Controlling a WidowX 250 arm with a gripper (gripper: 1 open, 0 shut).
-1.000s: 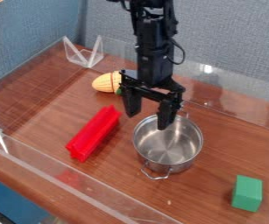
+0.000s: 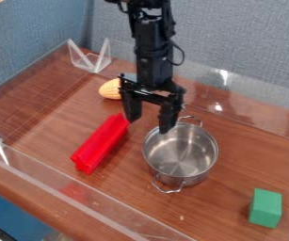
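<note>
The black gripper [image 2: 150, 111] hangs open above the wooden table, its fingertips between the red bar and the steel pot. The pot [image 2: 182, 162] stands right of centre, with wire handles. A long red object [image 2: 100, 141] lies to the left of the pot. A yellow corn cob [image 2: 110, 88] lies behind, partly hidden by the arm.
A green block [image 2: 264, 207] sits at the front right. A clear barrier runs along the front and back edges. The table [image 2: 43, 113] is mostly bare on the left; a clear bracket [image 2: 88, 58] stands at the back left corner.
The gripper has shifted to the left, from over the pot toward the red object. The objects on the table have not visibly moved.
</note>
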